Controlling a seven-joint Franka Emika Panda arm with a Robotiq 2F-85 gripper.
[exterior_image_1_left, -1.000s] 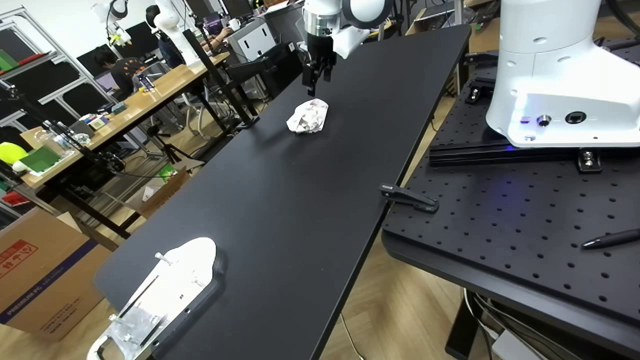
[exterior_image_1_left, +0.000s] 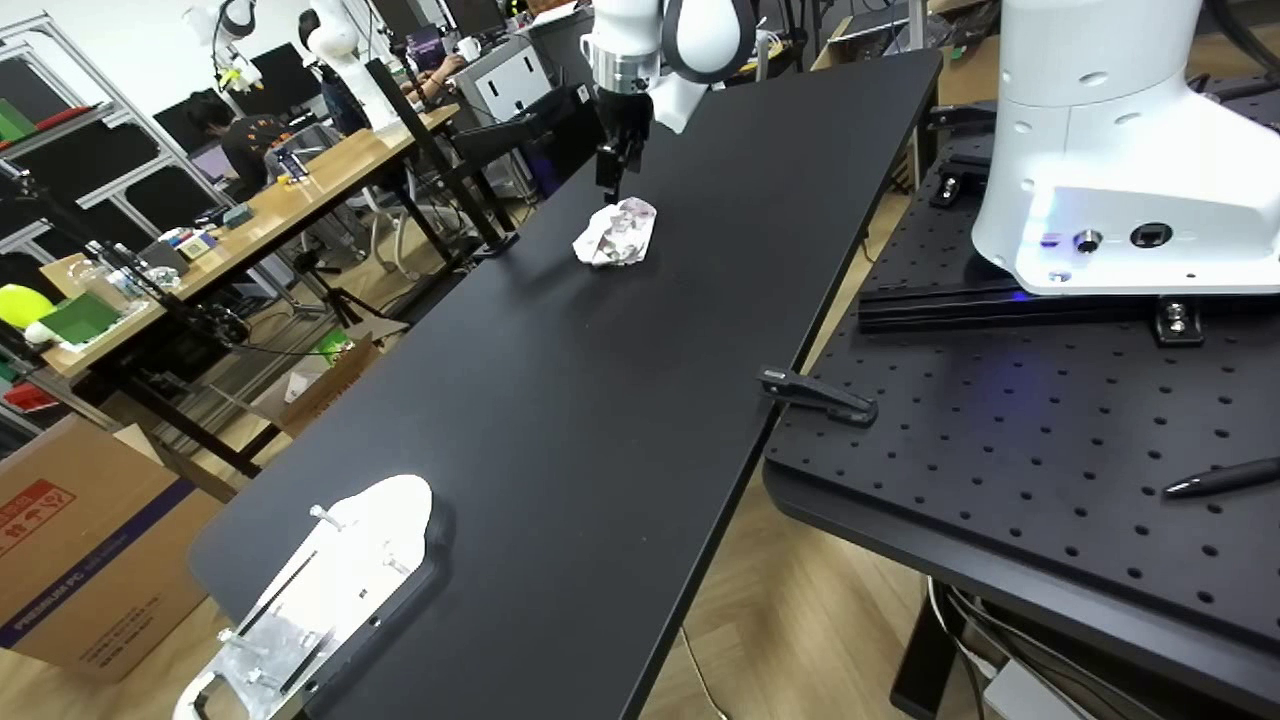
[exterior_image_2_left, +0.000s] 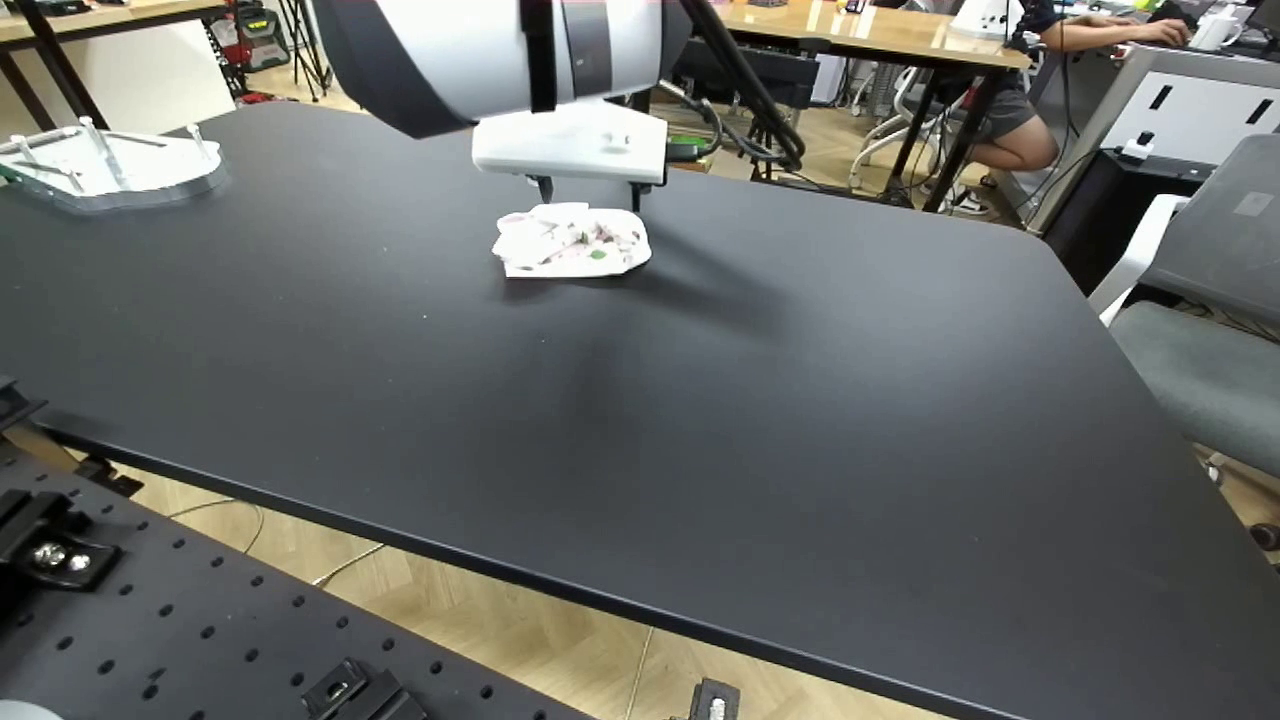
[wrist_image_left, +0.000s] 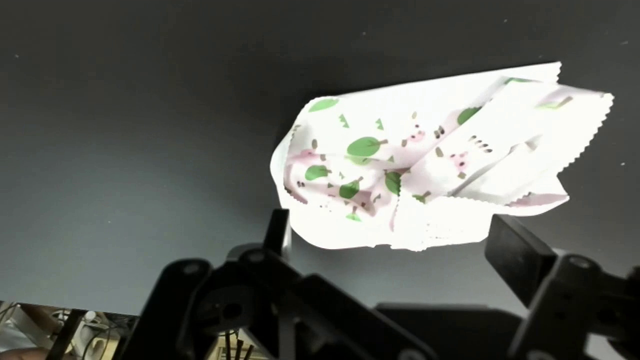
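Note:
A crumpled white cloth (wrist_image_left: 372, 162) printed with green leaves and small pink animals lies on the black table. In the wrist view my gripper stands open, its fingers (wrist_image_left: 277, 231) wide apart near the cloth's lower edge, with no part of the cloth visibly clasped. Exterior view 2 shows the gripper (exterior_image_2_left: 590, 196) right behind and slightly above the cloth (exterior_image_2_left: 573, 244). From exterior view 1, the gripper (exterior_image_1_left: 611, 192) hangs just beyond the cloth (exterior_image_1_left: 617, 233). Whether the fingertips touch the cloth or the table cannot be told.
A white fixture with upright pegs (exterior_image_1_left: 390, 516) occupies one end of the black table (exterior_image_1_left: 540, 396). A black clamp (exterior_image_1_left: 819, 396) sits at the table's edge beside the perforated base plate (exterior_image_1_left: 1032, 420). Much of the tabletop is bare.
The arm and gripper have shifted slightly left and a little lower in exterior view 1, closer to the cloth. The cloth lies in the same place.

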